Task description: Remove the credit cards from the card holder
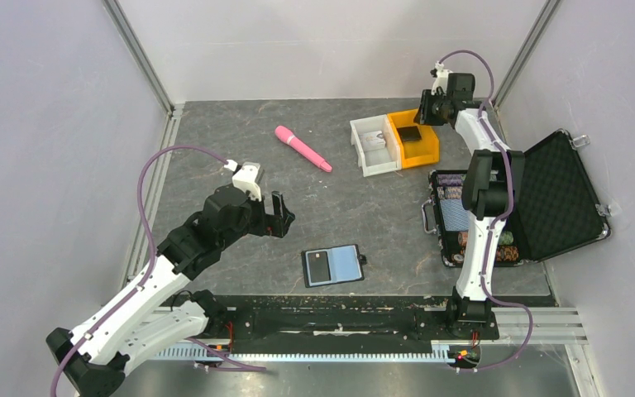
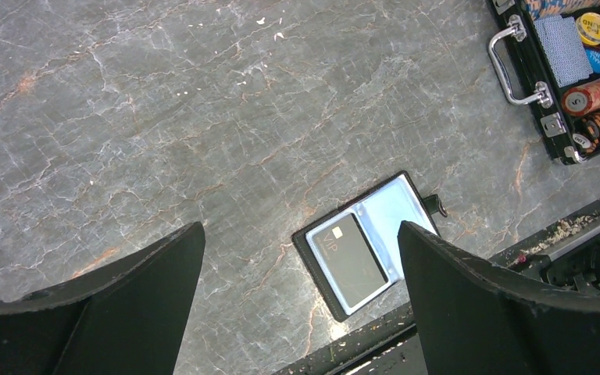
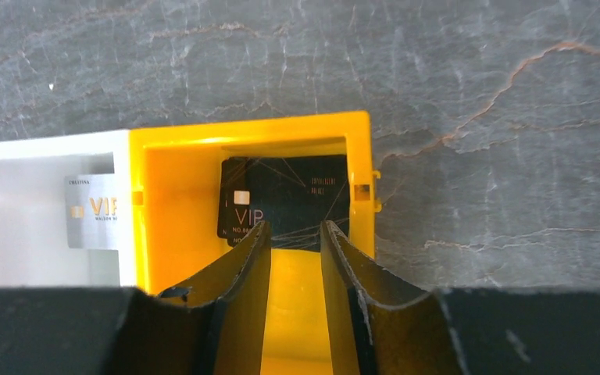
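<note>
The black-edged card holder [image 1: 304, 271] lies spread on the table's front part. A dark VIP card [image 2: 347, 258] is in its left half; the light blue right half [image 2: 394, 219] shows no dark card. Black VIP cards [image 3: 289, 199] lie overlapped in the yellow bin [image 3: 250, 129]; a silver VIP card [image 3: 94, 209] is in the white bin [image 3: 47, 148]. Over the yellow bin, my right gripper is parted a little, with no card gripped between its fingertips. My left gripper stands wide open and empty, left of the holder in the top view.
A pink wand [image 1: 302, 149] lies left of the joined bins. The open black case [image 1: 442, 215], holding rolls and small items, sits at the right, its lid [image 1: 566, 198] folded outward. Mid-table is bare.
</note>
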